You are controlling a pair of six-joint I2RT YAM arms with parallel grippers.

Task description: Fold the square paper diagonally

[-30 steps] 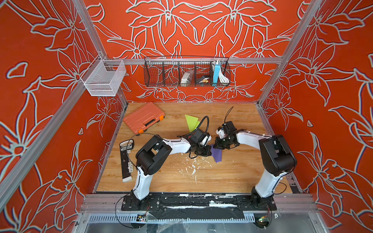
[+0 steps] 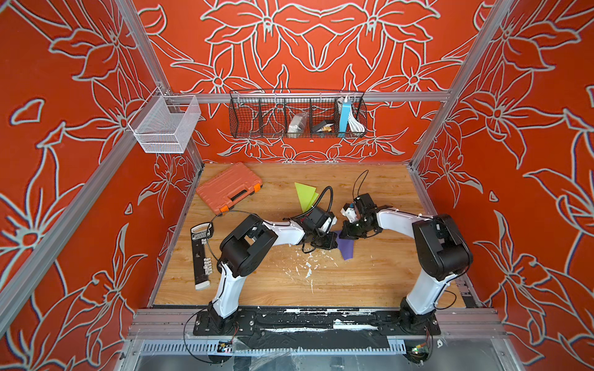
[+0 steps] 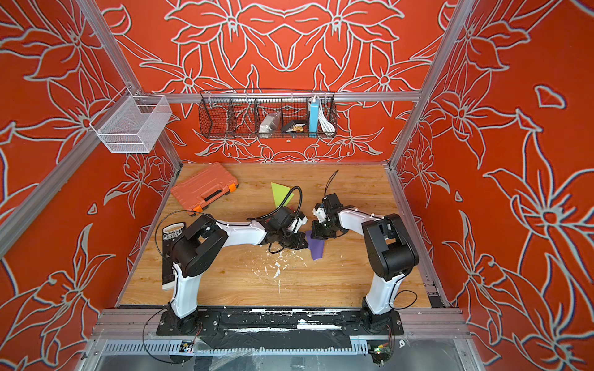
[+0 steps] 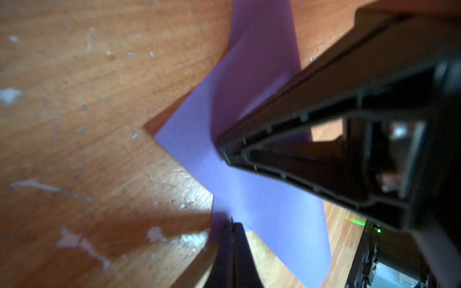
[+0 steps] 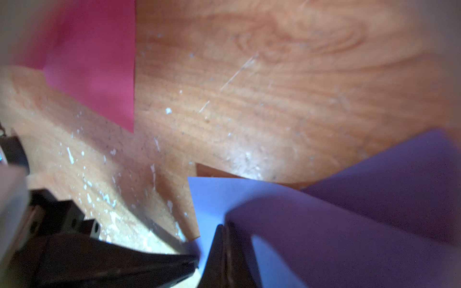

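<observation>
The purple paper (image 2: 346, 247) (image 3: 315, 250) lies on the wooden table between my grippers, one flap folded over on it, as both wrist views show (image 4: 283, 216) (image 5: 345, 240). My left gripper is shut, its tip at the paper's lower edge in the left wrist view; whether any paper is between the fingers is unclear. My right gripper is shut with its tip down on the folded paper near a corner. The other gripper's black body reaches over the paper in both wrist views.
Pink paper (image 5: 96, 57) lies nearby in the right wrist view. Green paper (image 2: 305, 193) lies behind the left wrist. An orange case (image 2: 225, 185) and a black object (image 2: 201, 259) occupy the left side. Wire baskets (image 2: 272, 117) hang at the back. The front centre table is clear apart from scraps.
My right gripper has shifted slightly toward the front over the last second. The left arm is nearly unchanged.
</observation>
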